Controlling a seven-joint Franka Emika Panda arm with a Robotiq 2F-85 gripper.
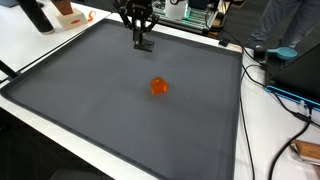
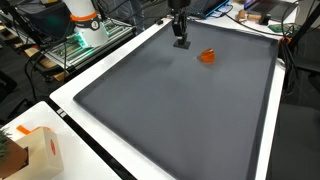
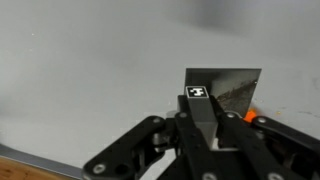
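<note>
In exterior view 1, an orange piece rests on the dark grey board, towards the camera from my gripper. Exterior view 2 has the orange piece to the right of my gripper, with a gap between them. A small dark flat blade hangs under the gripper. The wrist view shows my gripper shut on a black handle, with the shiny flat blade beyond it. Only a bit of the orange piece shows beside the blade; the arm hides the rest.
Around the board runs a white table edge. Most of the board is bare. An orange-and-white object stands off the board at the far left in exterior view 2. Cables lie along the right side in exterior view 1.
</note>
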